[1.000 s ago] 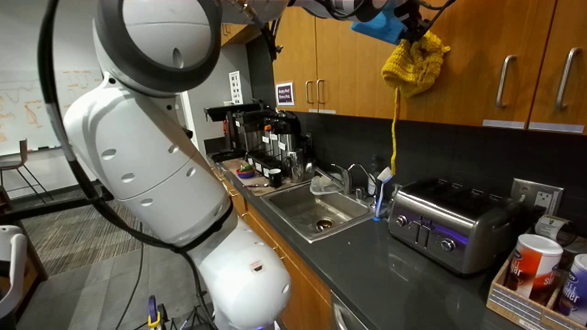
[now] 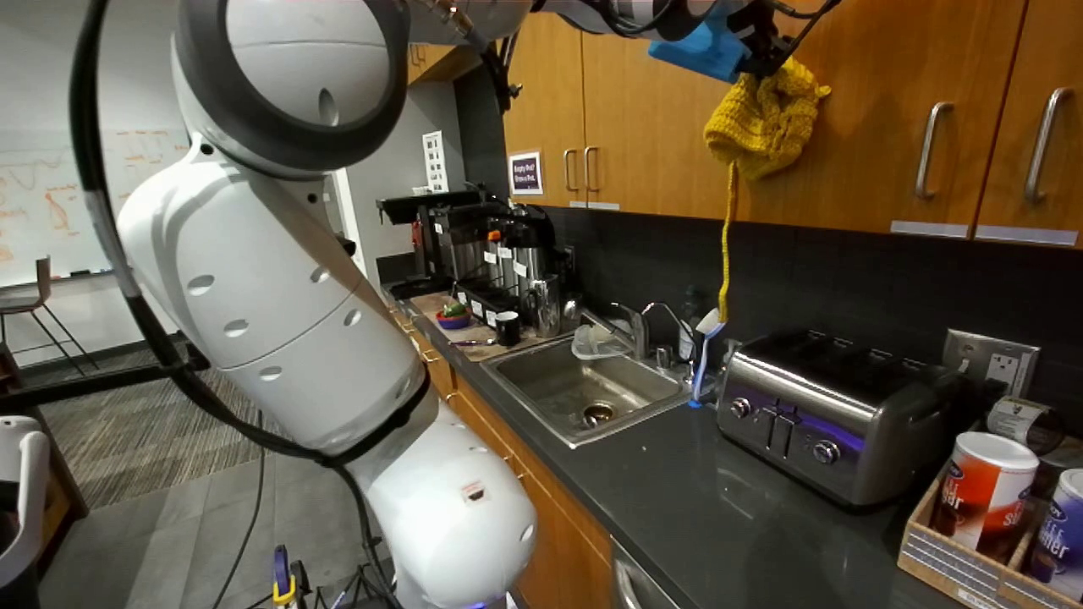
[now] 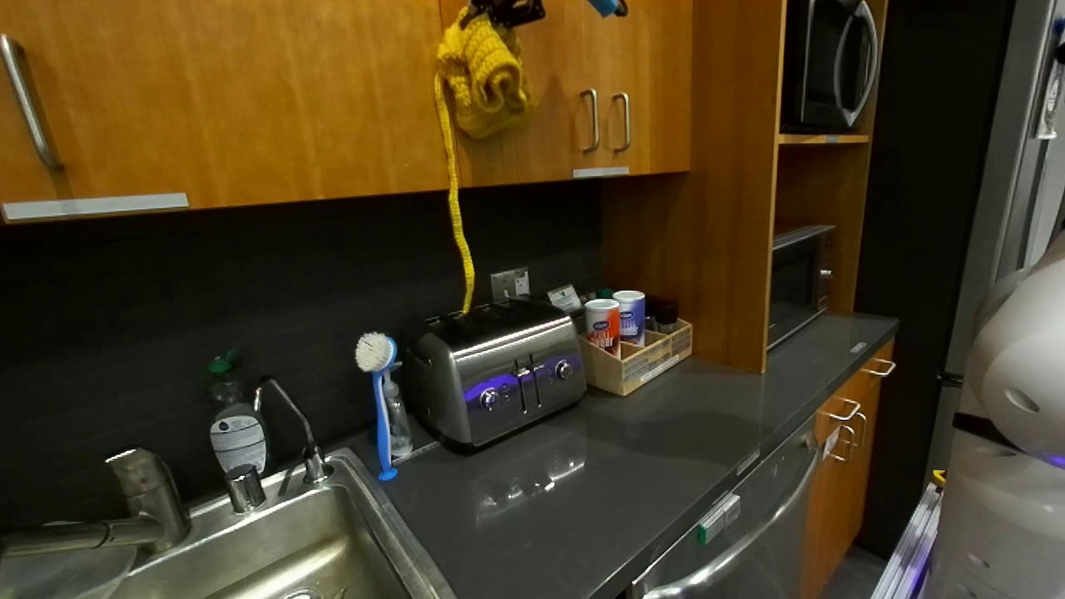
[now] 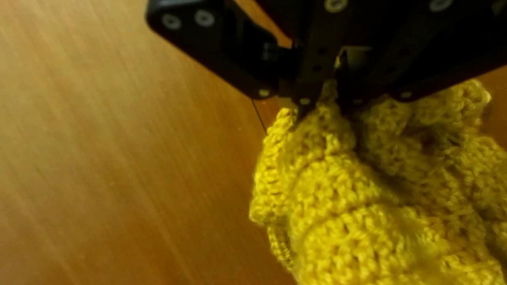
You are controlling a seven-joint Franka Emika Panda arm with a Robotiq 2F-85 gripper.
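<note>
High in front of the wooden upper cabinets hangs a bunched yellow knitted piece (image 2: 766, 127), with a long thin strand (image 2: 727, 244) dangling from it towards the counter. My gripper is shut on the top of the knit, a pinch of yarn showing between its fingers in the wrist view. From the second exterior view the yellow knitted piece (image 3: 486, 80) appears rolled, its strand (image 3: 455, 220) reaching down near the back of the toaster (image 3: 504, 369). Whether the strand's end touches the toaster I cannot tell.
Left of the toaster a blue scrub brush (image 3: 382, 409) stands upright beside the sink (image 2: 589, 381). To its right is a box (image 3: 639, 364) with canisters. Cabinet handles (image 2: 931, 150) stick out right of the knit. The front counter (image 2: 690, 487) is clear.
The dangling strand has swung very slightly. The arm, gripper and bunched knit look the same as a second ago.
</note>
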